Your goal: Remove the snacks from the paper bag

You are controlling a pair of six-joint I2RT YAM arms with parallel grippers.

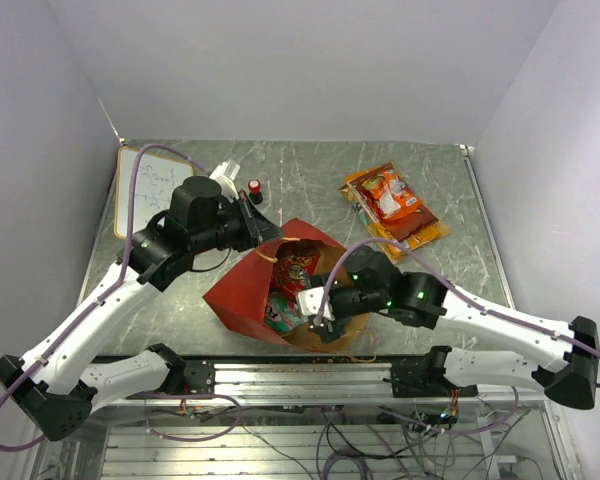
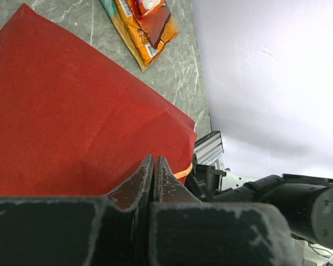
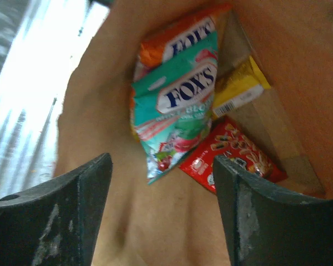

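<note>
The red paper bag (image 1: 242, 296) lies on its side, its mouth toward the right. My left gripper is shut on the bag's upper rim, near an orange handle (image 2: 184, 172). Inside, the right wrist view shows a green FOX'S packet (image 3: 180, 100), an orange FOX'S packet (image 3: 177, 40) behind it, a red packet (image 3: 231, 152) and a yellow packet (image 3: 241, 88). My right gripper reaches into the mouth, fingers apart with nothing between them, just short of the green packet's lower end.
A pile of snack packets (image 1: 392, 207) lies on the grey table at back right. A small red-capped bottle (image 1: 255, 190) and a whiteboard (image 1: 150, 190) are at back left. Bare table (image 1: 310, 175) lies between bottle and pile.
</note>
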